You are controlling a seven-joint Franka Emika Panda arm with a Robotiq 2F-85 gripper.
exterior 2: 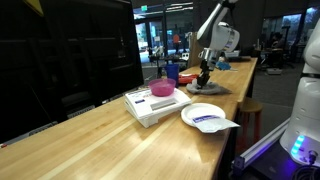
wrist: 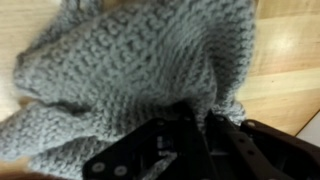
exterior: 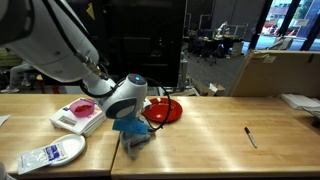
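A grey knitted cloth (exterior: 137, 140) lies bunched on the wooden table below the arm. In the wrist view the cloth (wrist: 130, 70) fills most of the picture, with folds drawn up towards the fingers. My gripper is shut on a fold of it, the dark fingertips pressed into the knit. In exterior view 2 the cloth (exterior 2: 201, 88) shows as a low grey heap beyond the white plate. The arm hides part of the cloth in exterior view 1.
Left of the cloth are a white box (exterior: 79, 116) with a pink bowl (exterior: 83, 107) and a white plate (exterior: 52, 154) bearing a packet. Behind the gripper sits a red plate (exterior: 166, 108). A dark pen (exterior: 250, 137) lies on the right, with much bare table between.
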